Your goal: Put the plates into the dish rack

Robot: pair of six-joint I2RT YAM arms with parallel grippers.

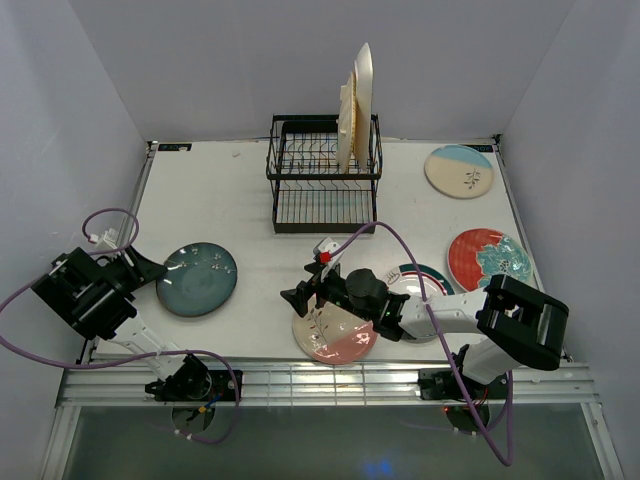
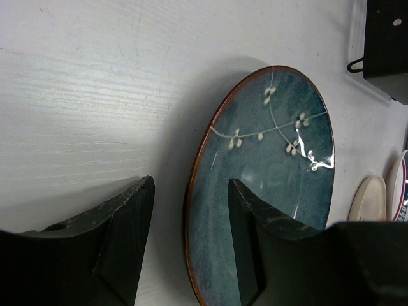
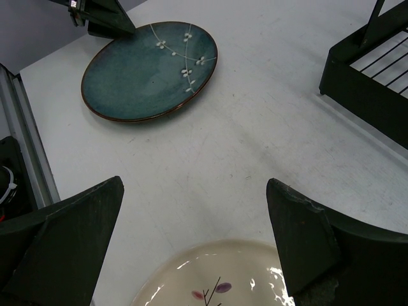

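The dark teal plate (image 1: 197, 279) lies at the left of the table. My left gripper (image 1: 150, 268) is at its left rim; in the left wrist view its fingers (image 2: 121, 229) stand part open, the rim lying between them. My right gripper (image 1: 308, 291) is open above a cream-and-pink plate (image 1: 340, 342). The black dish rack (image 1: 300, 175) at the back holds upright pale plates (image 1: 350, 110) on its right side; its left part is empty.
On the right lie a red floral plate (image 1: 490, 260), a cream-and-blue plate (image 1: 458, 172) and a banded plate (image 1: 430, 275), partly hidden by my right arm. Table space is clear left of the rack.
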